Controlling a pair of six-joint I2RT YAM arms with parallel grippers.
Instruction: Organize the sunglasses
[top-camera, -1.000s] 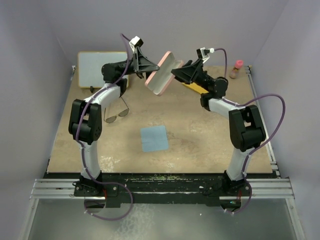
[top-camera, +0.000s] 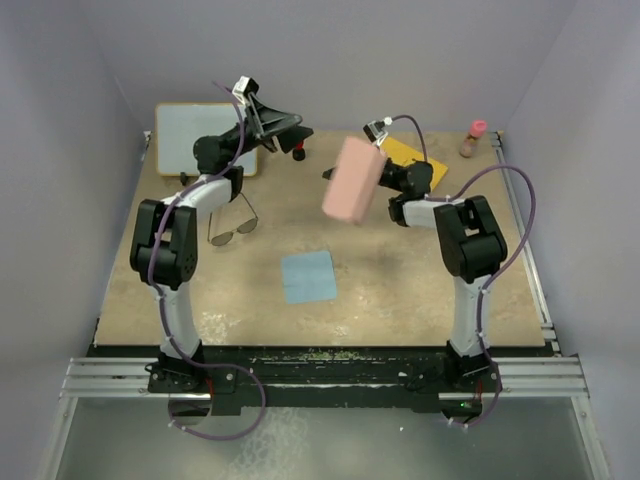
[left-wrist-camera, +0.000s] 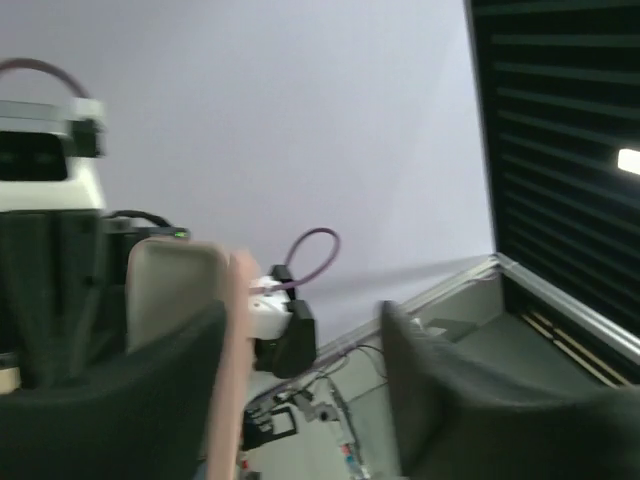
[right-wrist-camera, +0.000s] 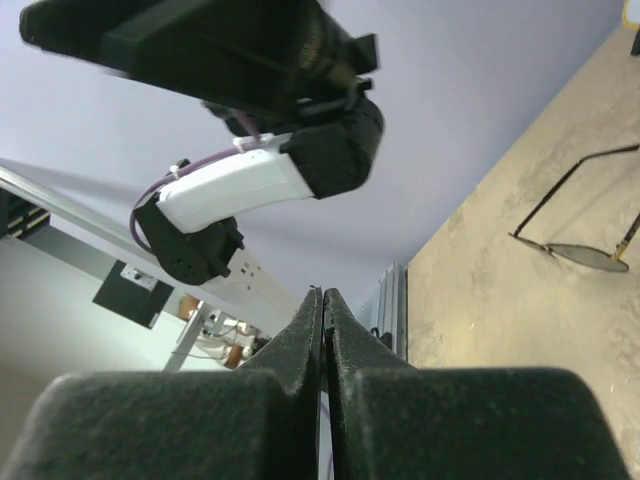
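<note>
A pink glasses case (top-camera: 354, 182), blurred, is in mid-air between the two arms, beyond the fingers of both. In the left wrist view the case (left-wrist-camera: 238, 335) appears beside the left finger, its pale inside partly showing. My left gripper stands open, a gap between its blurred fingers and nothing held. In the right wrist view my right gripper is shut, fingertips together, with nothing between them. The sunglasses (top-camera: 235, 233) lie unfolded on the table at the left; one lens (right-wrist-camera: 588, 257) shows at the right wrist view's right edge.
A blue cloth (top-camera: 308, 277) lies flat near the table's middle. The white board (top-camera: 172, 145) is at the back left, a yellow item (top-camera: 402, 152) behind the right arm, a pink-capped bottle (top-camera: 472, 140) at the back right. The front of the table is clear.
The case has come out of the left gripper and moved right and forward in the top view, turning over. The right gripper has shut. Its fingers missed the pink glasses case in mid-air and came together empty. Both arms have shifted left.
</note>
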